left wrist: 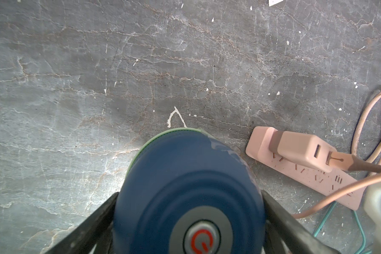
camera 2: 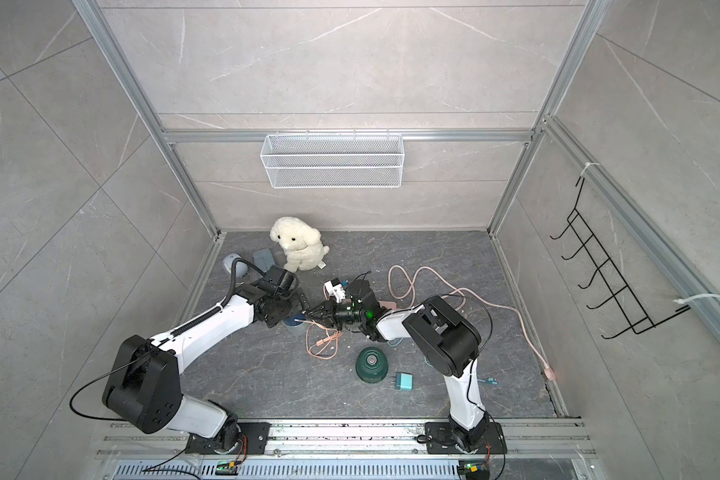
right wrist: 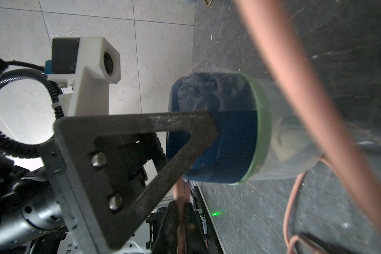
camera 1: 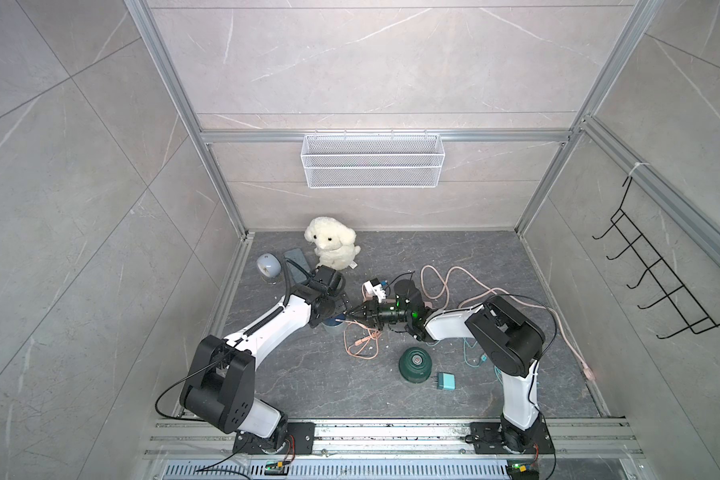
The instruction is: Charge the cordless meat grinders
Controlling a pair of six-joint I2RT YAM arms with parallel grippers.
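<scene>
A cordless grinder with a dark blue top, green ring and clear cup stands upright on the table. My left gripper is open around it, one finger on each side. In the right wrist view a left finger crosses in front of the blue top. My right gripper is shut on a pink charging cable, whose end points toward the grinder; whether it touches is hidden. The pink power strip has a pink adapter plugged in. Nearer the front stands a green-topped grinder.
A teal adapter lies beside the green-topped grinder. Loose loops of pink cable lie below the grippers. A white plush dog and a pale round-topped item sit at the back left. The front left table is clear.
</scene>
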